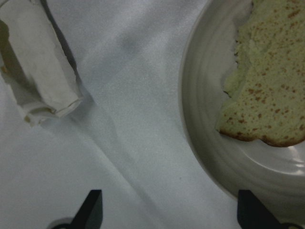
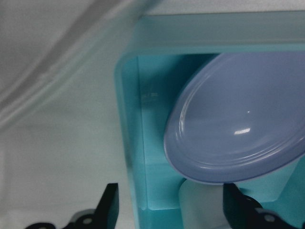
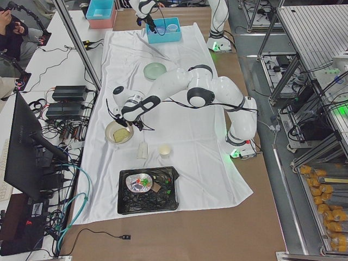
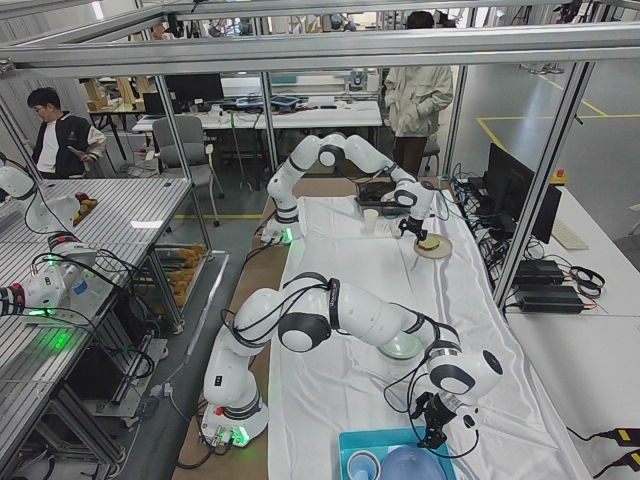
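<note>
My left gripper is open and empty over a beige plate [image 1: 200, 133] holding a flat piece of bread [image 1: 267, 95]. A crumpled white paper packet [image 1: 38, 62] lies beside that plate, and a pale cup [image 3: 164, 149] stands near it. My right gripper hangs open and empty over a blue bin [image 2: 157, 195] with a blue-purple oval dish [image 2: 233, 109] and a light cylindrical container [image 2: 202, 205] in it.
A black tray [image 3: 148, 204] with a foil dish of colored items sits at the near end of the cloth. A green plate [image 3: 155, 70] lies mid-table. Free cloth [image 3: 212, 174] is at the near right.
</note>
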